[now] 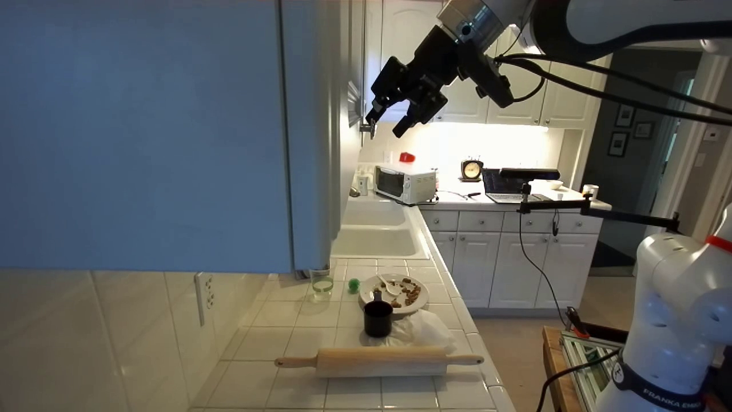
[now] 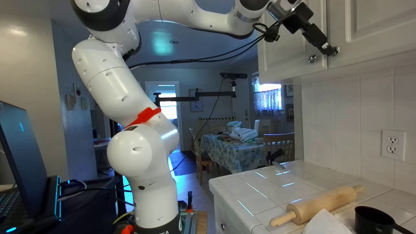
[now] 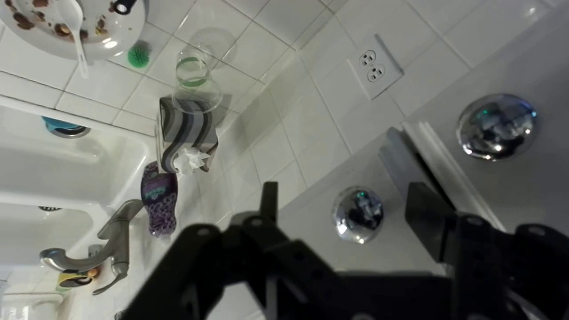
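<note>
Two round chrome knobs sit on neighbouring white cabinet doors. In the wrist view the nearer-to-centre knob (image 3: 358, 214) appears between the two black fingers of my gripper, with a visible gap on each side. The other knob (image 3: 497, 127) lies to the upper right, past the seam between the doors. My gripper (image 1: 388, 122) is at the cabinet front in exterior view 1, fingers apart, one fingertip overlapping the knob there. From exterior view 2 the fingertips (image 2: 326, 47) reach a knob (image 2: 335, 51); whether they touch it I cannot tell.
Below, the counter carries a rolling pin (image 1: 381, 361), a black cup (image 1: 378, 320), a white plate (image 1: 368, 290) with food bits and a spoon, and a clear glass (image 1: 322, 286). A sink (image 1: 377, 243) lies beyond. The cabinet door (image 1: 151, 137) fills the left side.
</note>
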